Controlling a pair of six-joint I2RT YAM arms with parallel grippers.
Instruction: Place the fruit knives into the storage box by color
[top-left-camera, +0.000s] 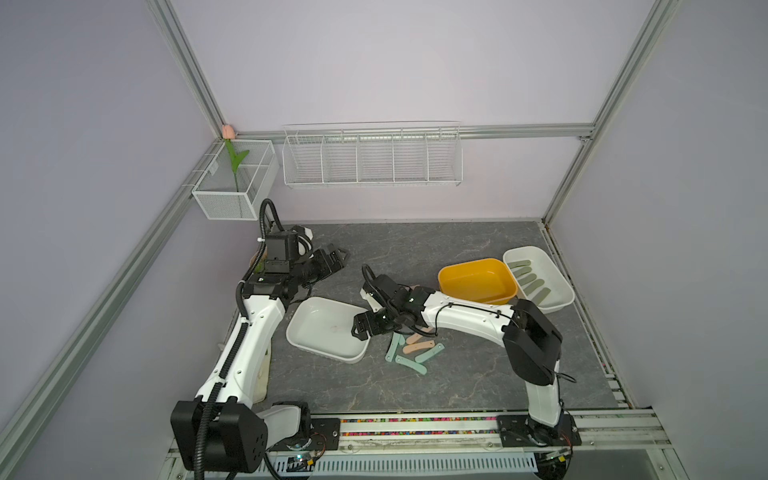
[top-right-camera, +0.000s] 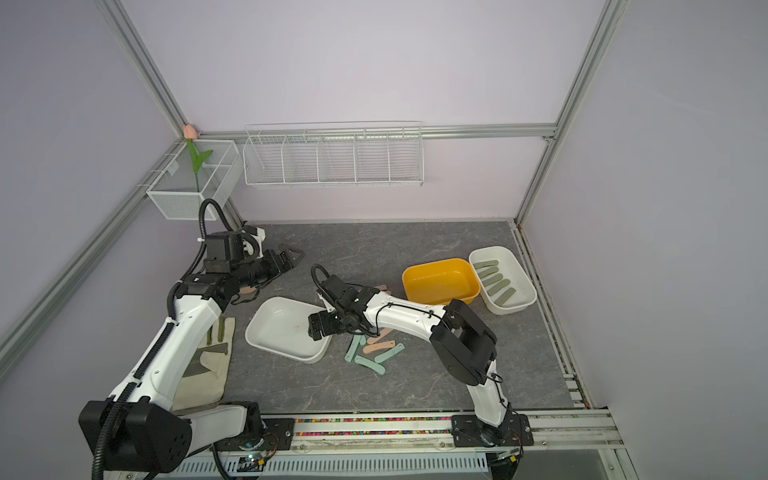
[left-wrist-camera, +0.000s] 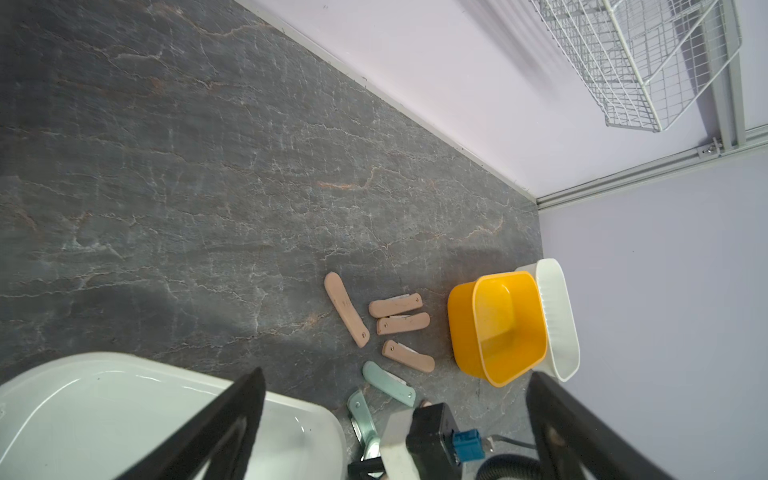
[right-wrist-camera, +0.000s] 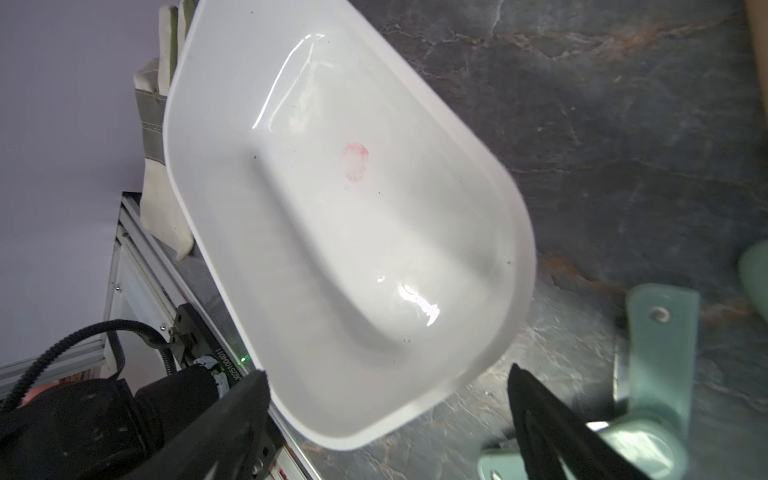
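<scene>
The near white box is empty but for a pink smudge on its floor. My right gripper stands open at its right end, and in the right wrist view the box's rounded end shows between the fingers. Whether they touch it cannot be told. Mint green knives and peach knives lie right of the box. More peach knives are behind the right arm. My left gripper is open and empty above the back left. Olive knives lie in the far right white box.
An empty yellow box adjoins the far right white box. A pale glove lies at the left edge. Wire baskets hang on the back wall. The back middle of the table is bare.
</scene>
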